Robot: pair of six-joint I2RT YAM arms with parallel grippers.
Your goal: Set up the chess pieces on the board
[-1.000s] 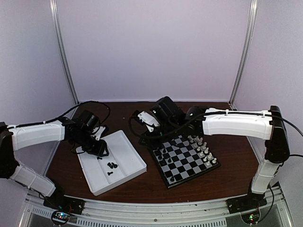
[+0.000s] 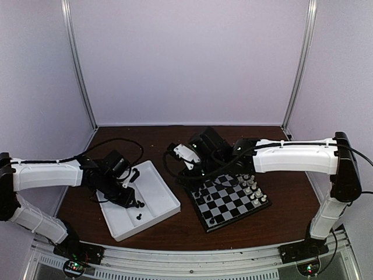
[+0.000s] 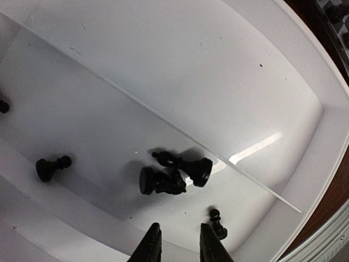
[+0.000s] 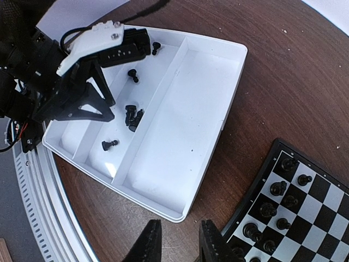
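Observation:
Black chess pieces lie on their sides in the white tray (image 2: 119,233). The left wrist view shows two touching pieces, one broad-based (image 3: 203,172) and one knight-like (image 3: 158,182), with a black pawn (image 3: 218,225) apart from them. Above the tray, my left gripper is open, with the pawn just beside its right finger and nothing held. My right gripper is open and empty, over the table between the tray and the chessboard (image 2: 229,223). Black pieces (image 4: 268,210) stand along the board's near side in the right wrist view; white pieces (image 2: 254,195) line the opposite side.
Two more black pieces lie elsewhere in the tray, one (image 4: 132,75) near its middle and one (image 4: 156,48) by the far wall. Thin dividers (image 4: 150,112) split the tray. Its wide compartment (image 4: 182,109) is empty. Bare table (image 4: 294,71) lies beyond the board.
My left gripper has moved right and toward the tray's front, over the touching pieces. The front pawn has shifted slightly right. My right arm has drifted slightly right and lower in the picture.

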